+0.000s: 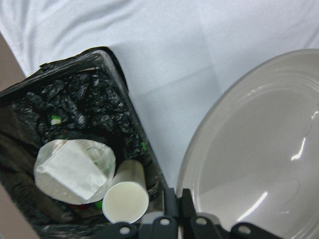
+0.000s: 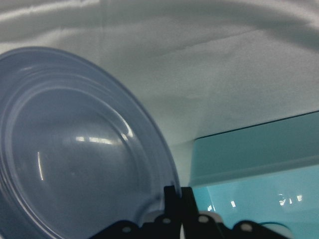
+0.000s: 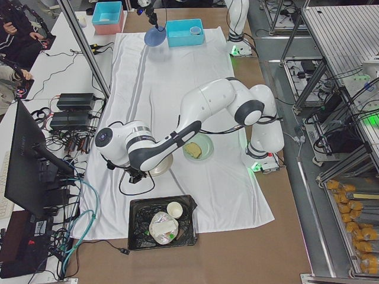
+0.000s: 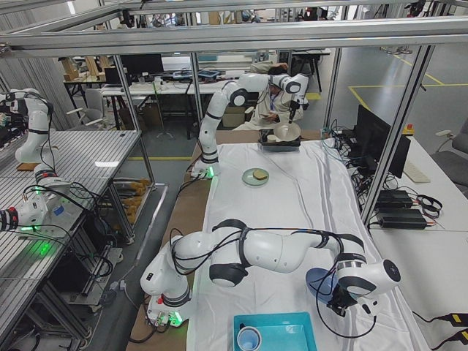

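Note:
In the left wrist view my left gripper is shut on the rim of a cream plate (image 1: 254, 149). Beside it is a black-lined bin (image 1: 75, 99) holding a paper cup (image 1: 124, 204) and a crumpled plastic item with a white napkin (image 1: 75, 172). My right gripper is shut on the rim of a blue plate (image 2: 84, 164), beside a turquoise tub (image 2: 254, 144). A green plate (image 3: 201, 151) with a yellow item (image 3: 192, 149) lies on the white cloth.
A blue cup (image 4: 248, 340) stands in the tub at the far end from the bin. The middle of the cloth (image 3: 172, 83) is largely clear. A monitor (image 3: 23, 165) and cables line one side.

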